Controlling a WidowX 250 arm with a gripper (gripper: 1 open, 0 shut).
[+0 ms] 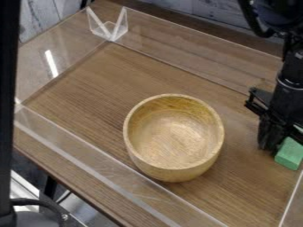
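My black gripper (267, 133) is at the right edge, low beside a green block (286, 155), which it partly covers. Whether anything is between its fingers is hard to see. A round wooden bowl (174, 138) sits on the wooden floor of the tray (101, 84), left of the gripper.
Clear plastic walls (48, 64) edge the work area. A small clear angular piece (108, 25) stands at the back left. The wooden surface between the bowl and the back is clear.
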